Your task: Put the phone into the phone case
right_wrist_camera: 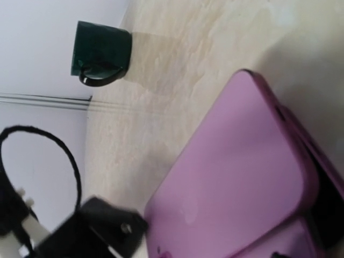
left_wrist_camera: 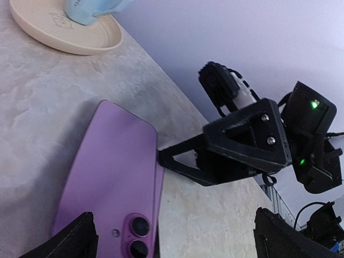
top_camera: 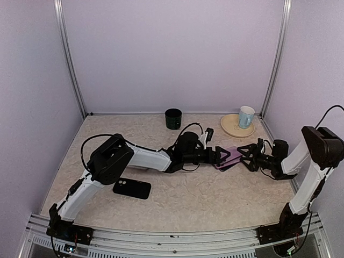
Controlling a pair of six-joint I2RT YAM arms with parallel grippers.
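Observation:
A purple phone (left_wrist_camera: 110, 161) lies back up, its dark camera lenses (left_wrist_camera: 140, 226) toward my left gripper. Under it, slightly askew, a purple case (right_wrist_camera: 336, 172) shows along one side with a dark gap between. My left gripper (top_camera: 222, 155) is open at the near end of the phone, its fingers (left_wrist_camera: 75, 242) spread wide on either side of it. At the opposite side, my right gripper (top_camera: 246, 156) is shut at the edge of the stack, seemingly on the case. Its fingertips (left_wrist_camera: 164, 158) touch the edge in the left wrist view; the exact grip is hidden.
A black phone-shaped object (top_camera: 131, 188) lies at the left front. A dark green mug (top_camera: 173, 119) stands at the back, and a light blue mug (top_camera: 246, 116) sits on a tan plate (top_camera: 230, 127) at the back right. The front middle of the table is clear.

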